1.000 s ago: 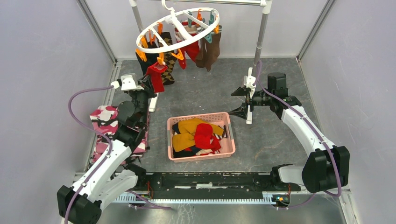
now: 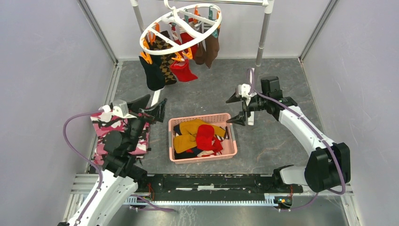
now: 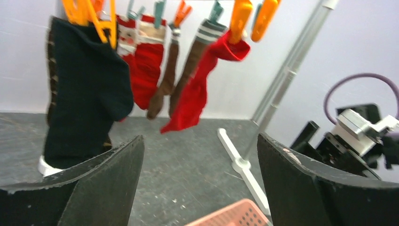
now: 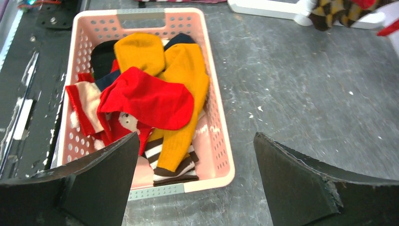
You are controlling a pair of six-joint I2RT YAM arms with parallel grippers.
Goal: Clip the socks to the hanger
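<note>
At the top of the scene hangs the white round hanger (image 2: 147, 43), with orange and teal clips around its ring. Several socks dangle from it, among them a dark one (image 3: 87, 94), a plain red sock (image 3: 195, 96) clipped at the front, and brown ones (image 2: 212, 47) at the right. Below and left of the red sock, my left gripper (image 2: 154, 107) is open and empty. My right gripper (image 2: 234, 109) also stands open with nothing between its fingers, just right of the pink basket (image 2: 202, 160). Inside that basket lie a mustard sock (image 4: 181, 99) and a red sock (image 4: 148, 96).
A pink-and-white patterned cloth (image 2: 101, 136) lies on the floor behind my left arm. Metal posts (image 2: 264, 35) of the hanger stand rise at the back. Grey floor between basket and hanger is clear.
My left gripper was up at the red sock and is now lower, open and apart from it. The red sock and hanger have swung to the right. The right gripper has shifted slightly left.
</note>
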